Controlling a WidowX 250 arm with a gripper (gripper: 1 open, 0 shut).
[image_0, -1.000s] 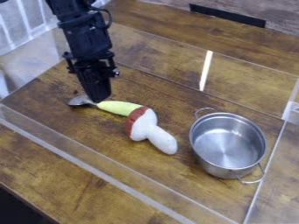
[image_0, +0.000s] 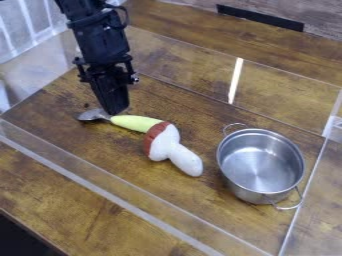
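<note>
My black gripper (image_0: 115, 82) hangs at the upper left, shut, above the table and just behind a metal spoon (image_0: 94, 116). A pale yellow-green vegetable-like item (image_0: 135, 122) lies beside the spoon, its end against a red-and-white piece (image_0: 163, 140) and a white rounded piece (image_0: 187, 162). A steel pot (image_0: 257, 160) with two wire handles stands on the right.
A wooden table (image_0: 94, 190) lies inside clear plastic panels along its left, front and right. The back centre and back right of the table are mostly bare, apart from a thin white strip (image_0: 237, 80).
</note>
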